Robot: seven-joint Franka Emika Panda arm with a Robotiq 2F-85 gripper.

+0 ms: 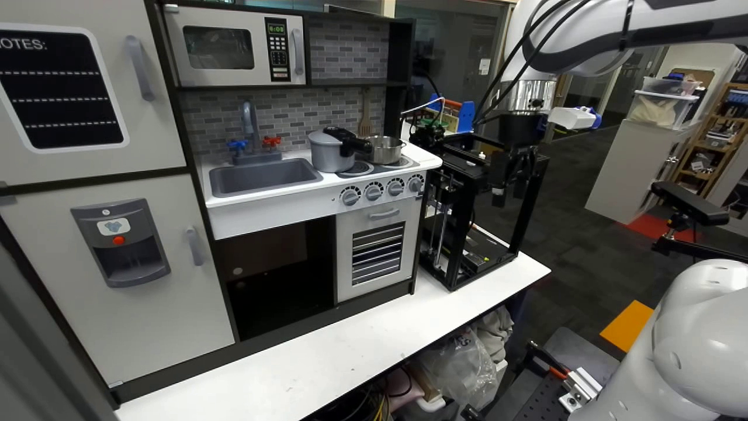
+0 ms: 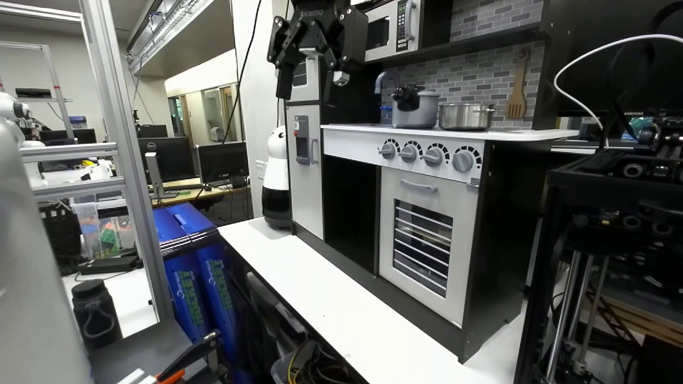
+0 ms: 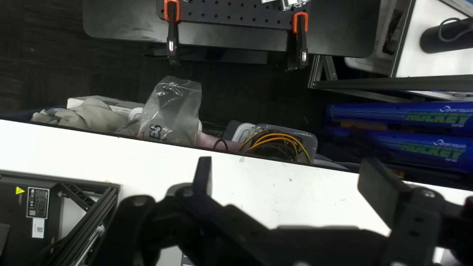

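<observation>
My gripper points down with its fingers spread and nothing between them. In the wrist view the gripper hangs high over the white table, its fingers wide apart. Exterior view 1 has the gripper in front of the black printer frame, to the right of the toy kitchen. On the kitchen's stove stand a grey pot with a black handle and a steel pot. The oven door is closed. A wooden spatula hangs on the tiled back wall.
The black printer frame stands beside the kitchen's right side. A grey sink and a microwave are part of the kitchen. The white table is clear along its front strip. Bags and cables lie below its edge.
</observation>
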